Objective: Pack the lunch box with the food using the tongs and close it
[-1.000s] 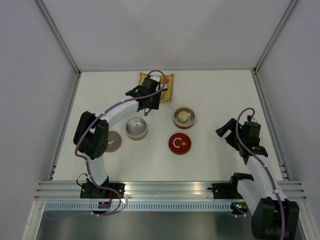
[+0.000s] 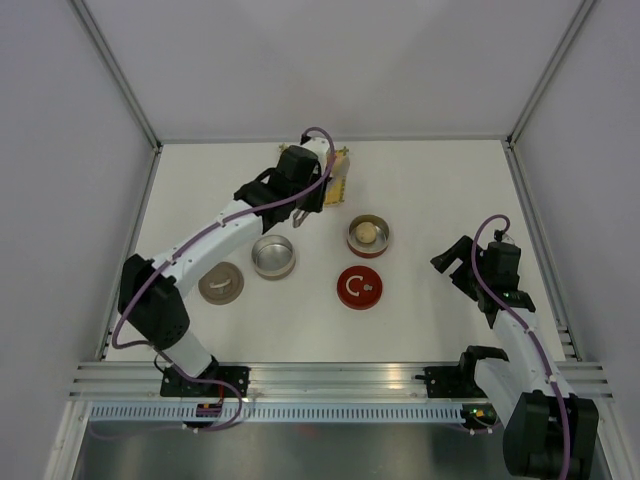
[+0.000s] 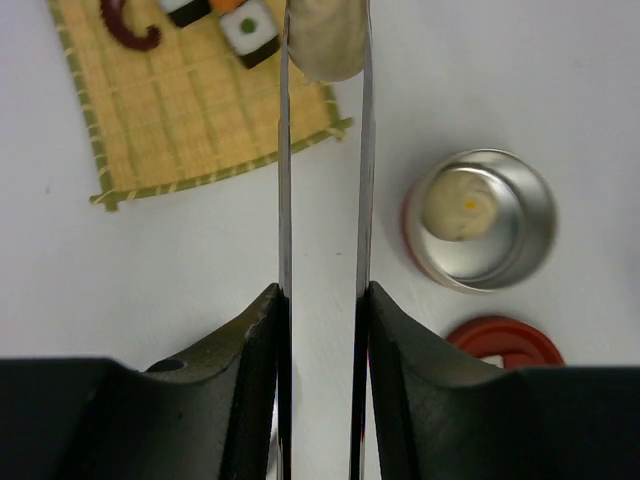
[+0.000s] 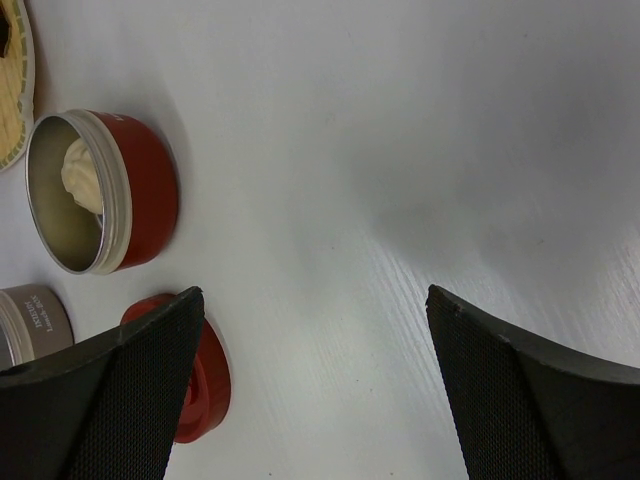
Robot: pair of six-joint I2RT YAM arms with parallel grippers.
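My left gripper is raised over the yellow mat [image 3: 170, 120] at the back, with a pale round food piece [image 3: 326, 40] between its fingertips. Shrimp and sushi-like pieces [image 3: 247, 30] lie on the mat. A red container [image 2: 368, 235] holds a pale piece [image 3: 460, 205]; its red lid [image 2: 359, 287] lies in front. An empty steel container [image 2: 273, 256] and its grey-brown lid [image 2: 221, 283] sit at left. My right gripper stands open at the table's right, nothing between its fingers.
The table [image 2: 440, 190] is clear between the red container and my right arm, and along the back right. Metal rails edge the table, with walls at the back and sides.
My left arm has risen and swung up from the mat, appearing larger in the top view, with the pale piece at its tips. The right arm has not moved.
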